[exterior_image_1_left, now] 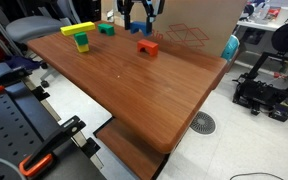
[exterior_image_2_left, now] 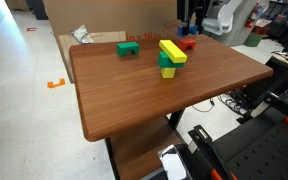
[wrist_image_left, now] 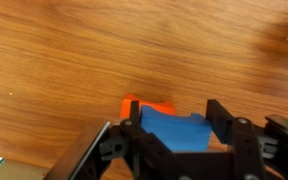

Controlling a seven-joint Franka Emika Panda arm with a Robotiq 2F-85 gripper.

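Observation:
My gripper (exterior_image_1_left: 139, 28) is shut on a blue block (wrist_image_left: 180, 132), which sits between its two fingers in the wrist view. A red block (exterior_image_1_left: 147, 48) rests on the wooden table just below and in front of the gripper. In the wrist view, part of the red block (wrist_image_left: 144, 105) shows past the blue one, which hides the rest. From these views I cannot tell whether the two blocks touch.
A stack with a long yellow block (exterior_image_2_left: 172, 51) over a green block (exterior_image_2_left: 171, 61) and a small yellow block (exterior_image_2_left: 168, 73) stands on the table. A separate green block (exterior_image_2_left: 128, 48) lies farther back. Much of the tabletop (exterior_image_1_left: 169, 90) is bare.

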